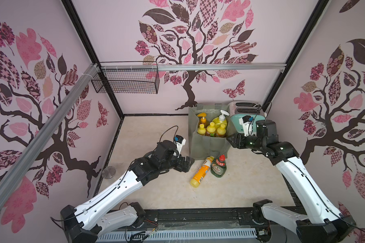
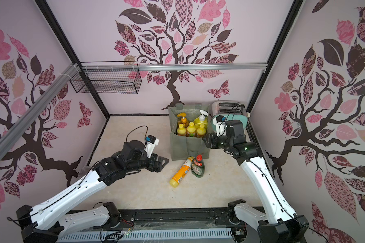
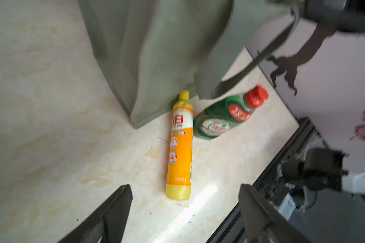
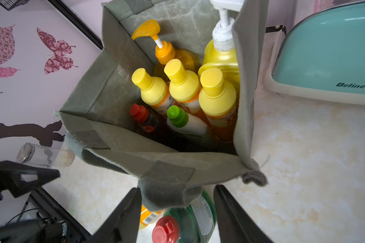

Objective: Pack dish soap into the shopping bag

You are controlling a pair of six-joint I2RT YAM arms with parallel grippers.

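The grey shopping bag [image 1: 206, 147] stands open, filled with several yellow-capped, pump and smaller bottles. An orange dish soap bottle [image 3: 179, 154] lies on the table before it, beside a green dish soap bottle [image 3: 217, 121] with red cap. My left gripper is open above and left of the orange bottle, nothing between its fingers. My right gripper is open at the bag's near right rim, above the green bottle; the fabric rim appears between or just beyond its fingers.
A mint toaster [image 4: 324, 52] stands right of the bag. A wire basket [image 1: 125, 81] hangs at the back left. The table [image 1: 137, 133] is fairly clear on the left and front.
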